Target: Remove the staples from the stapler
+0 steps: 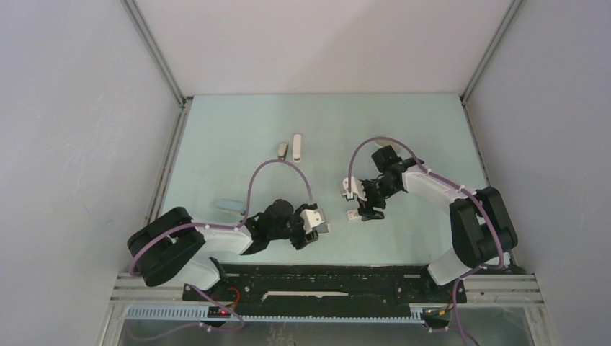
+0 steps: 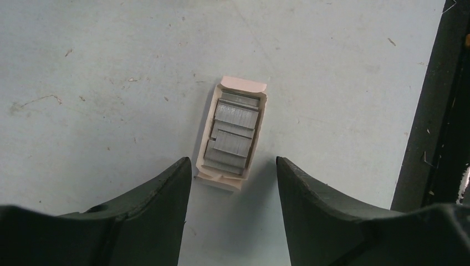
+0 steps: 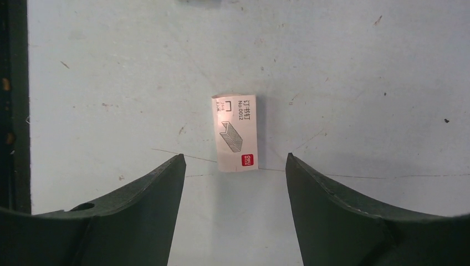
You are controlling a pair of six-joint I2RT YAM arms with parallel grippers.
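In the left wrist view an open pale tray (image 2: 206, 127) holds several rows of grey staples (image 2: 235, 116). My left gripper is above the tray's near end, its fingers spread with nothing held. The right wrist view has a white staple box (image 3: 238, 133) with a printed top, lying flat just ahead of my open right gripper; a gap shows between box and fingers. From above, the left gripper partly covers the tray (image 1: 324, 228). A long pale stapler-like object (image 1: 297, 146) and a shorter dark-ended one (image 1: 283, 151) lie farther back.
At the left lies a light blue object (image 1: 230, 205). A tan object (image 1: 387, 145) is partly covered by the right arm. The table's front edge (image 1: 331, 264) is close to both grippers; the back of the table is mostly clear.
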